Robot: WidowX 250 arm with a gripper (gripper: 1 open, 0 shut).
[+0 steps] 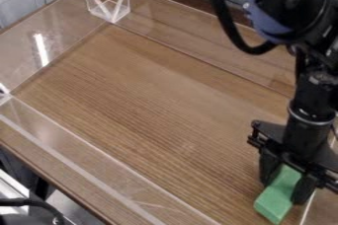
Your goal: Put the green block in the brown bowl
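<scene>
A green block [275, 202] lies near the bottom right corner of the camera view, its upper part hidden behind the gripper. My black gripper [292, 178] is right over that upper part, one finger on the left side and one on the right. The dark fingers overlap the block, so I cannot tell whether they press on it. No brown bowl is visible.
The wooden table [145, 101] is bare through its middle. A clear plastic V-shaped piece [109, 4] stands at the back, left of centre. Clear, shiny strips run along the table's left edge, and a black cable hangs beside the arm.
</scene>
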